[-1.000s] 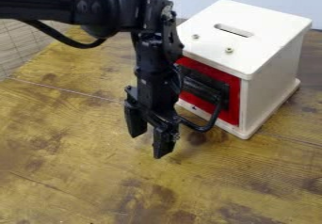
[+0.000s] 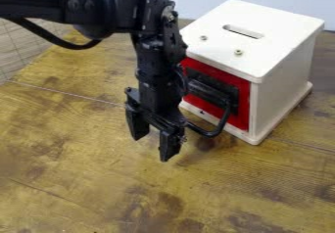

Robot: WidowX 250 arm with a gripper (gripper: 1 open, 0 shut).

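My black gripper (image 2: 153,134) hangs low over the wooden floor, left of a white box, with its two fingers spread apart and nothing visible between them. The white box (image 2: 285,75) has a slotted top with two small knobs and a red front panel (image 2: 240,116) that carries a dark part with a black looped handle, partly hidden behind my arm.
The wooden floor (image 2: 78,178) is clear at the front and left. A grey tiled surface (image 2: 20,46) shows at the upper left, and a pale wall stands behind the box.
Over the last second my gripper and upper arm have shifted very slightly to the left. The box has not moved.
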